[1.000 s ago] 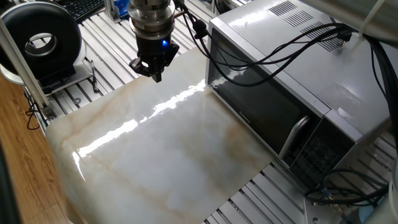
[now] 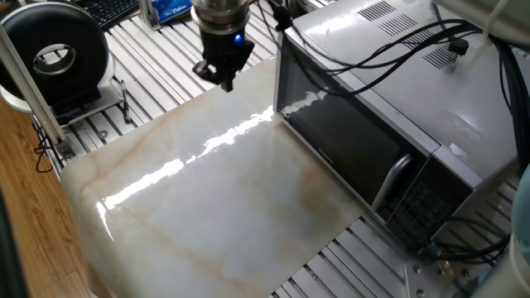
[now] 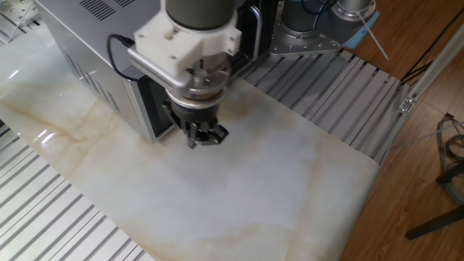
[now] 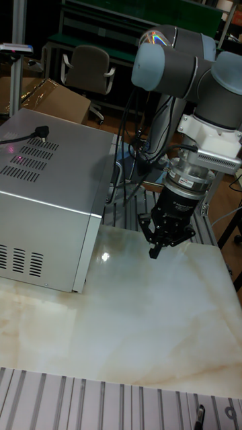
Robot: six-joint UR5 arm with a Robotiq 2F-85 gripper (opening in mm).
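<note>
A silver microwave (image 2: 331, 124) stands on a marbled sheet with its dark door shut, the handle (image 2: 392, 182) near the control panel. Its vented top and side (image 4: 43, 236) show in the third exterior view. My black gripper (image 2: 225, 81) hangs in the air beyond the microwave's far front corner in the first view. In the second view the gripper (image 3: 196, 141) is in front of the door side, and in the third the gripper (image 4: 158, 247) hangs right of the microwave. Nothing shows held, but how far apart the fingertips stand is unclear.
The marbled sheet (image 2: 207, 215) before the microwave is bare. Black cables (image 2: 389, 62) loop over the microwave's top and front. A black ring-shaped object (image 2: 91, 62) on a stand occupies the far left. Slotted metal table (image 3: 319, 94) surrounds the sheet.
Over the last second my gripper has moved up and to the right in the first exterior view, closer to the microwave's far corner. The microwave has stayed put, its door shut throughout.
</note>
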